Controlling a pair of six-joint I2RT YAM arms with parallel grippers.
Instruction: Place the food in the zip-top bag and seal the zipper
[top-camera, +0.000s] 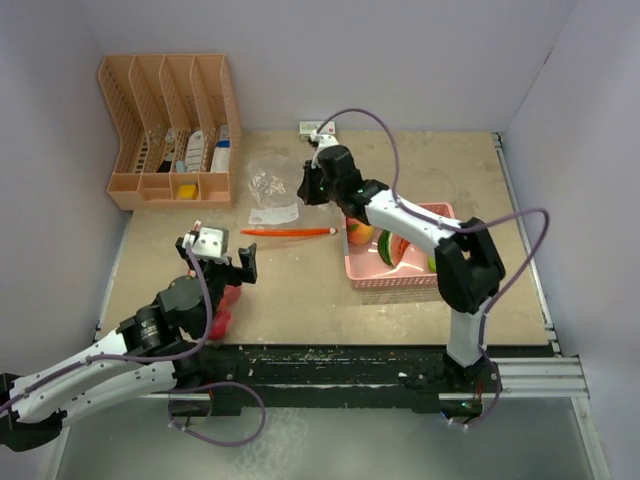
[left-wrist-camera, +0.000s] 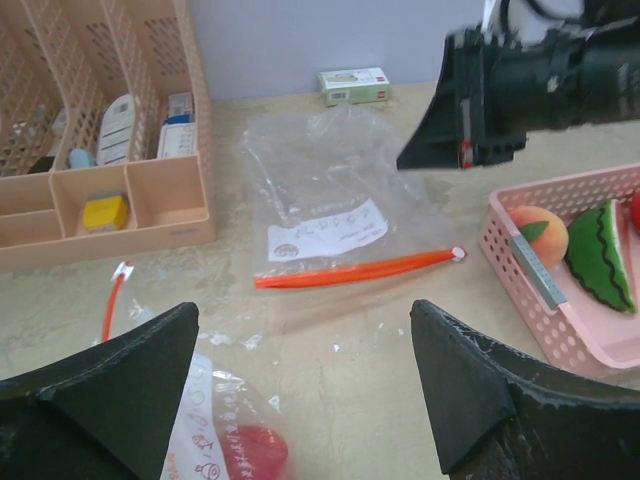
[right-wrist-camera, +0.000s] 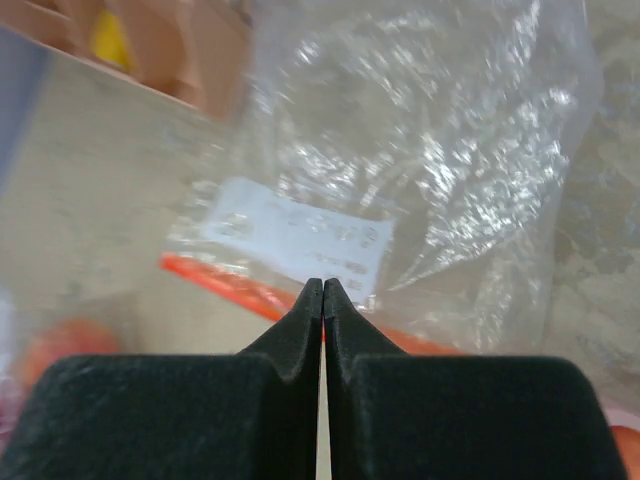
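An empty clear zip-top bag (left-wrist-camera: 330, 175) with a white label lies flat on the table, its orange zipper edge (left-wrist-camera: 365, 271) toward the front. My right gripper is shut over it with nothing between its fingers; the zipper edge lies outside them. In the top view that gripper (top-camera: 308, 196) hangs beside the bag's right part. My left gripper stands open over the table, left of that bag and near a second bag (left-wrist-camera: 215, 420) with red food inside. The pink basket (top-camera: 400, 283) holds a peach (top-camera: 360, 232) and a watermelon slice (top-camera: 390, 247).
A tan organizer (top-camera: 170, 190) with upright slots fills the back left. A small green and white box (left-wrist-camera: 354, 86) sits by the back wall, behind the flat bag. Bare table (top-camera: 300, 290) spreads in front of that bag.
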